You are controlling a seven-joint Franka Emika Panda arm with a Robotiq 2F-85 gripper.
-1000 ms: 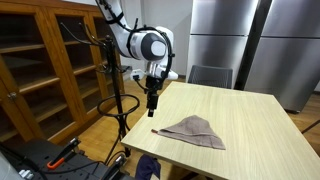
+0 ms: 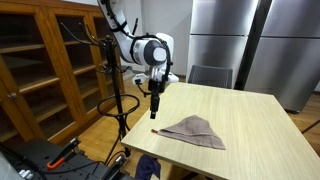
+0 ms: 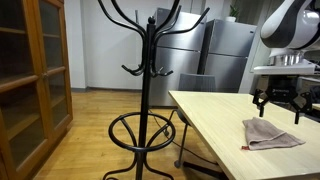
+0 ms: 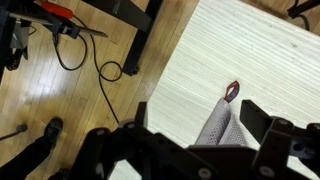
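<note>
A grey-brown cloth lies loosely spread on the pale wooden table. In the wrist view one narrow end of the cloth shows below the middle, with a dark red tab at its tip; the rest is hidden behind the gripper. My gripper stands open above the table, its fingers wide apart and nothing between them. From the second exterior view it is over the cloth, clear of it.
A black coat stand rises beside the table, and a dark chair stands at its far end. Dark blue fabric hangs by the near edge. Much of the tabletop's right side is bare.
The cloth has not moved.
</note>
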